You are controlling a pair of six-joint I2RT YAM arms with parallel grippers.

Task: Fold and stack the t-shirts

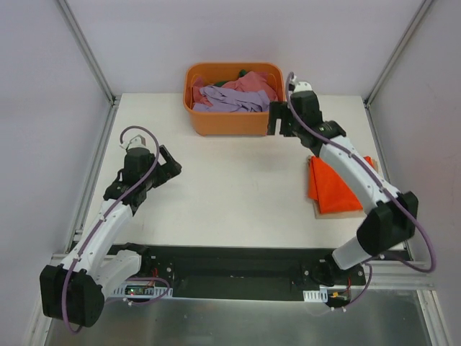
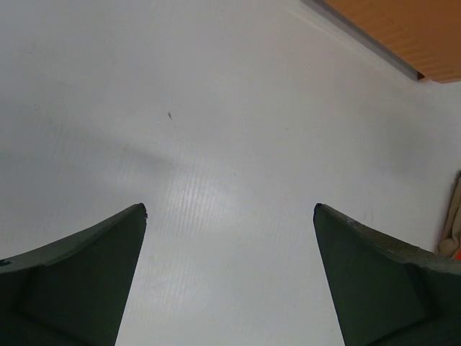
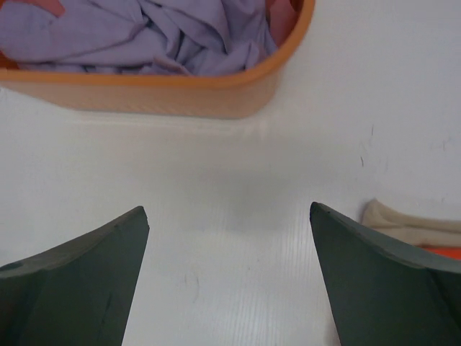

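Observation:
Crumpled shirts fill an orange bin at the back of the table, a purple shirt (image 1: pixel 232 100) on top with a pink-red shirt (image 1: pixel 253 82) behind it. On the right side, an orange-red folded shirt (image 1: pixel 335 189) lies flat over beige folded cloth (image 1: pixel 342 214). My right gripper (image 1: pixel 274 118) hangs by the bin's front right corner, open and empty; the purple shirt also shows at the top of the right wrist view. Over the left part of the bare table, my left gripper (image 1: pixel 173 164) is open, with only tabletop between its fingers.
The orange bin (image 1: pixel 229 125) has raised walls close to my right gripper. The middle of the white table (image 1: pixel 234 187) is clear. My right forearm passes above the folded stack and partly hides it.

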